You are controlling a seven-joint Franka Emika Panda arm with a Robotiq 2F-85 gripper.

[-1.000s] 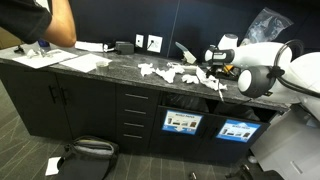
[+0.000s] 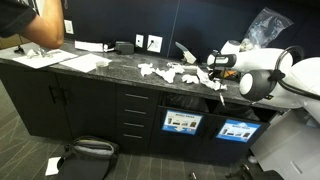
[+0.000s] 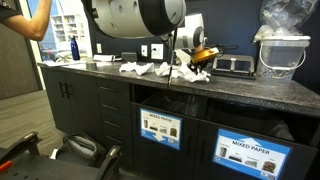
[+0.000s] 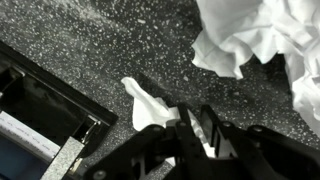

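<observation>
Crumpled white paper (image 2: 190, 78) lies in several pieces along the dark speckled counter. My gripper is low over one small piece of white paper (image 4: 147, 108) in the wrist view. Its fingertips are a little apart, with white showing between and around them; whether they grip the paper is unclear. Larger crumpled paper (image 4: 262, 32) lies beyond the fingers at the upper right. In exterior view 2 the gripper (image 3: 200, 58) reaches down near the counter's back, beside white paper (image 3: 188, 73).
A dark device (image 4: 45, 120) with a metal edge sits close at left in the wrist view. A toaster-like appliance (image 3: 230, 66) and a clear bucket (image 3: 282, 56) stand farther right. Two mixed paper signs (image 3: 250, 153) mark the cabinet front. A person stands at far left.
My arm has come down a little toward the counter, its upper link shifting slightly. The person's arm at the left has moved. The paper on the counter looks much the same.
</observation>
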